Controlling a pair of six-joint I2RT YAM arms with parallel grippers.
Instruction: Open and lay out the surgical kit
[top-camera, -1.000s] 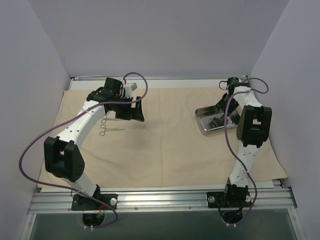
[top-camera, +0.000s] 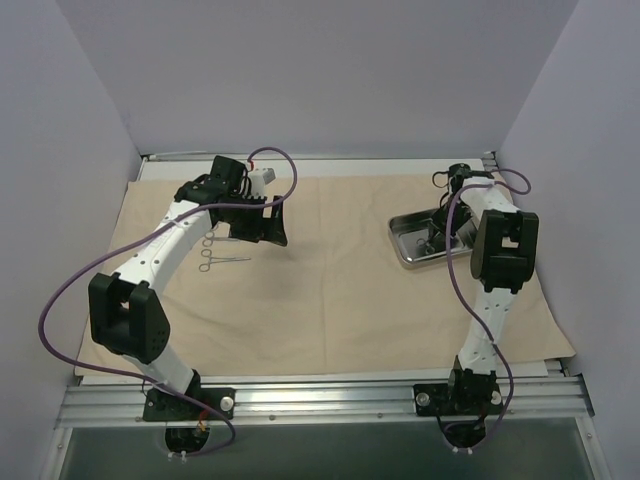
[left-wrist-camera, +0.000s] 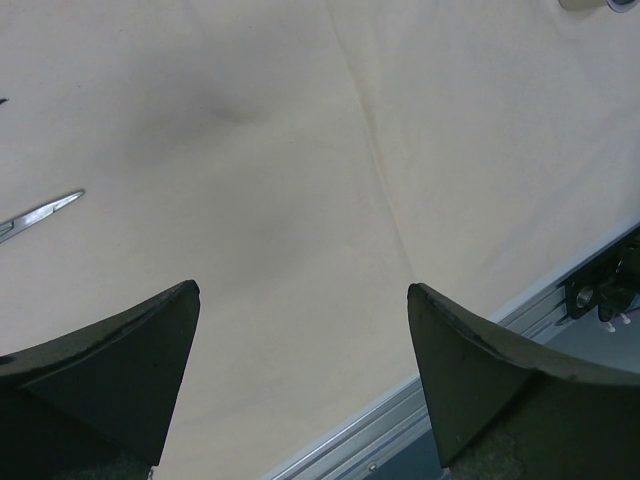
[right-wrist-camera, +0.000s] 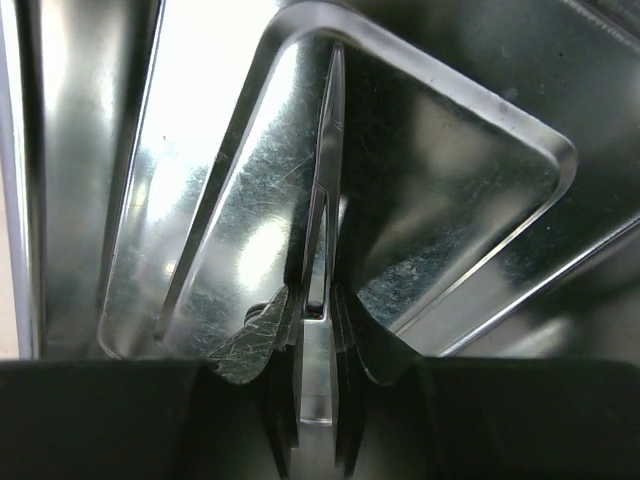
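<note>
The steel kit tray (top-camera: 408, 254) sits at the right of the cloth, with my right gripper down inside it, fingertips close together around a slender steel instrument (right-wrist-camera: 330, 110) on the tray's ridged floor. My left gripper (top-camera: 269, 218) stands open above the left part of the cloth, empty. Scissor-like instruments (top-camera: 225, 259) (left-wrist-camera: 40, 213) lie laid out there, partly hidden by the left arm.
The beige cloth (top-camera: 340, 280) is clear in the middle. Walls bound both sides and the back, and metal rails (top-camera: 320, 390) run along the front edge.
My right gripper has moved down and toward the front-left within the tray over the last second. The left arm looks unchanged.
</note>
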